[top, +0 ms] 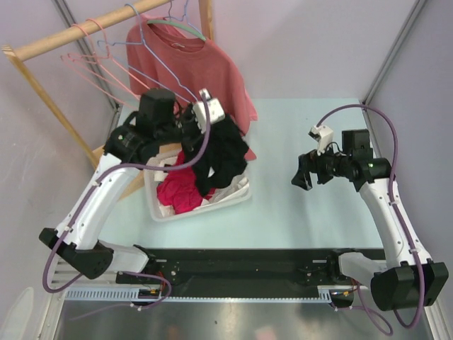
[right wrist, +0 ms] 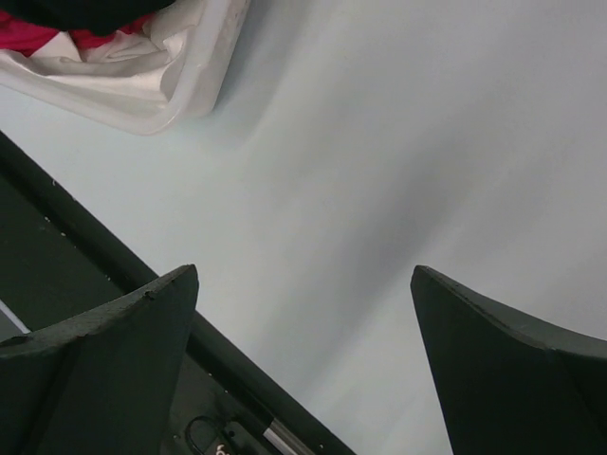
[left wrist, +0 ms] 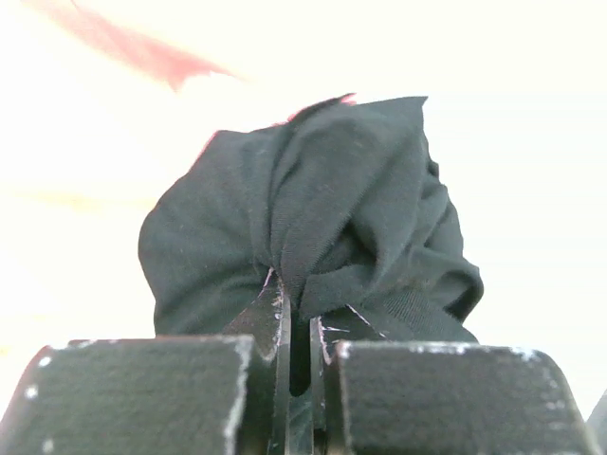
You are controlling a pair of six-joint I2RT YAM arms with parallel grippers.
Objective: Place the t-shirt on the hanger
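Observation:
A black t-shirt [top: 225, 149] hangs lifted over the white basket, shut in my left gripper [top: 195, 124]; in the left wrist view the bunched black cloth [left wrist: 303, 209] fills the middle between the pads. My right gripper [top: 306, 170] stands open over bare table, right of the basket. A pink shirt [top: 170, 60] hangs on a green hanger on the wooden rail [top: 71, 34], beside empty pink and blue hangers [top: 106, 78].
The white basket [top: 216, 205] holds red [top: 180, 191] and white clothes. The rack's wooden leg [top: 49, 103] stands at left. The table's right half [top: 297, 219] is clear.

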